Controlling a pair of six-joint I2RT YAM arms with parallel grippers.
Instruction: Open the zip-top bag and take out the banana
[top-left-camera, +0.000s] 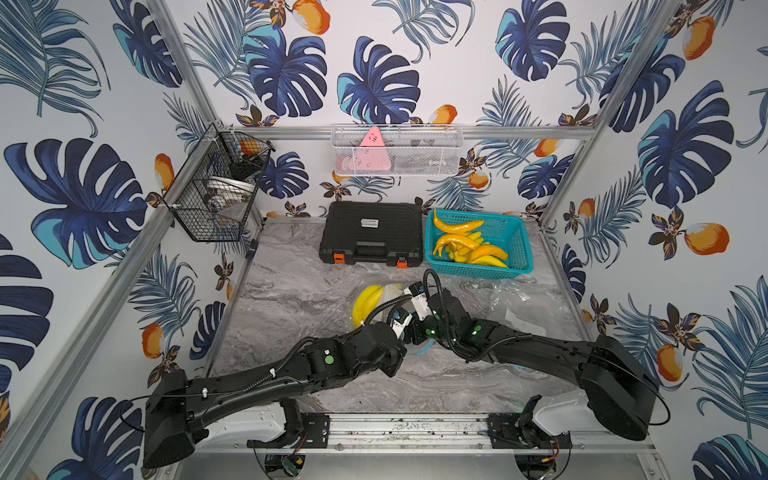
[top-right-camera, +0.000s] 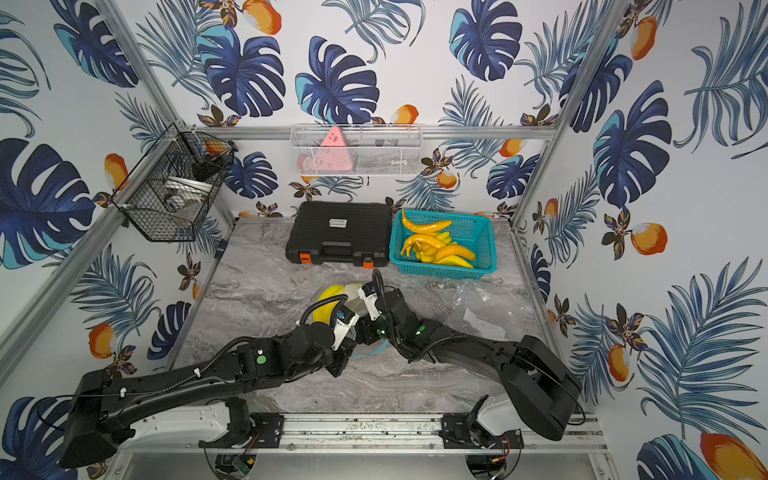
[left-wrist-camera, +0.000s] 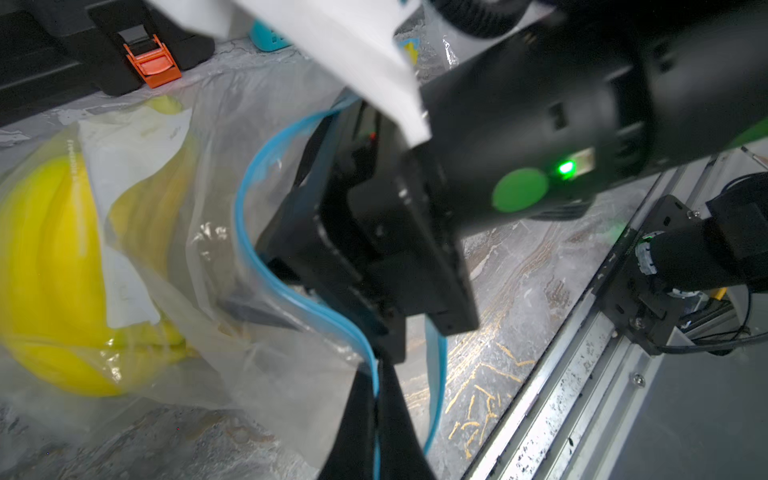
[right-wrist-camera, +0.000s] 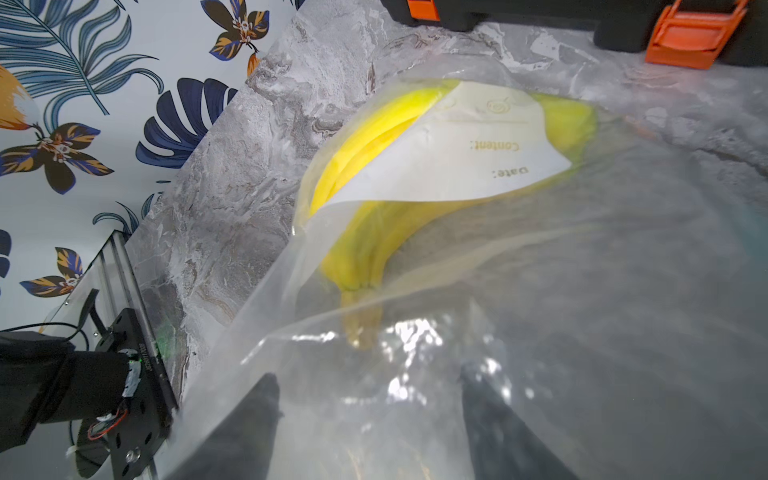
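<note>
A clear bag with a blue zip edge (left-wrist-camera: 253, 248) and white label lies in the middle of the table, a bunch of yellow bananas (right-wrist-camera: 496, 152) inside. My left gripper is shut on the blue edge of the bag's mouth. My right gripper is inside the mouth, its fingers apart and seen blurred under the plastic, short of the banana, with nothing visible between them.
A black case (top-left-camera: 370, 228) stands at the back, beside a teal basket (top-left-camera: 512, 248) of bananas. A loose clear plastic bag (top-left-camera: 528, 312) lies at the right. The table's left part is clear.
</note>
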